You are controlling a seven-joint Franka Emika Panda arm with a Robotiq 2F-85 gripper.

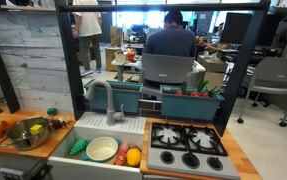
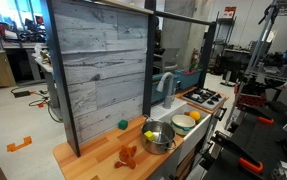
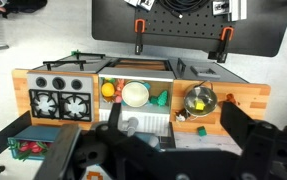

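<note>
My gripper hangs high above the toy kitchen, its two dark fingers (image 3: 251,140) spread wide at the lower part of the wrist view. Nothing shows between them except the kitchen far below. A metal pot (image 3: 196,101) with a yellow item (image 1: 36,129) inside stands on the wooden counter (image 2: 103,157). In the sink (image 1: 81,133) lie a pale bowl (image 3: 135,94), a green item (image 3: 161,99), and red and yellow toy food (image 1: 134,157). An orange-brown toy (image 2: 128,156) and a small green piece (image 2: 123,124) rest near the pot.
A stove (image 1: 191,148) with black grates fills one end of the kitchen. A tall grey faucet (image 1: 110,101) rises behind the sink. Dark upright posts (image 2: 58,80) and a plank panel (image 2: 108,80) stand along the back. Teal bins (image 1: 190,105) hang behind the stove.
</note>
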